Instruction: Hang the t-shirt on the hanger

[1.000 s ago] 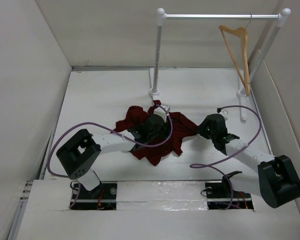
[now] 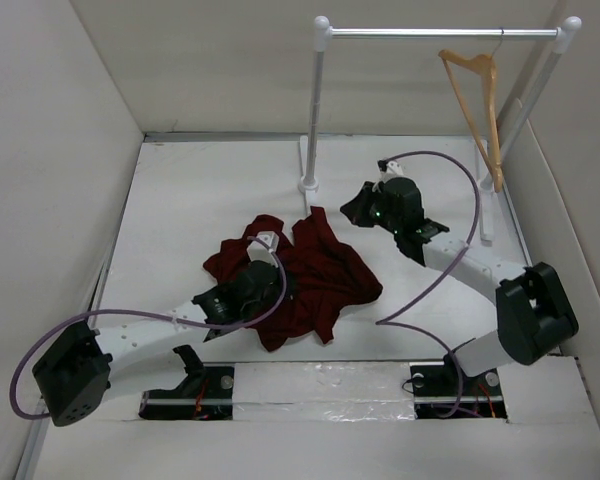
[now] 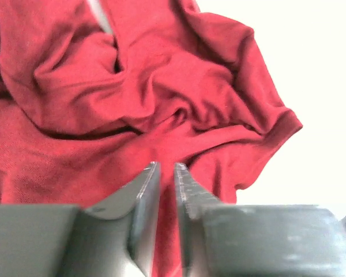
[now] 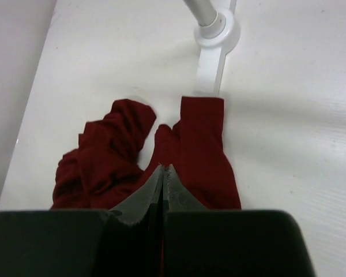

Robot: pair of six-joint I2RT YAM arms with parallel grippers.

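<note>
The dark red T-shirt (image 2: 330,280) lies crumpled on the white floor in the centre, bright red in the left wrist view (image 3: 92,161). My left gripper (image 2: 265,275) hangs over the shirt's left part; its fingertips (image 3: 147,182) are close together with a narrow gap, apparently holding no cloth. My right gripper (image 2: 350,212) is raised beside the shirt's back corner, shut with nothing visible between its fingers. The wooden hanger (image 2: 490,120) hangs from the rail (image 2: 430,33) at the back right.
The rack's left upright (image 2: 315,120) and foot (image 4: 210,69) stand just behind the shirt. Enclosure walls (image 2: 60,200) border both sides. Bare floor (image 2: 190,190) is free at the back left.
My left gripper has moved left and toward the front. My right gripper has risen and moved back and left, away from the shirt's right end. The shirt has shifted slightly toward the front.
</note>
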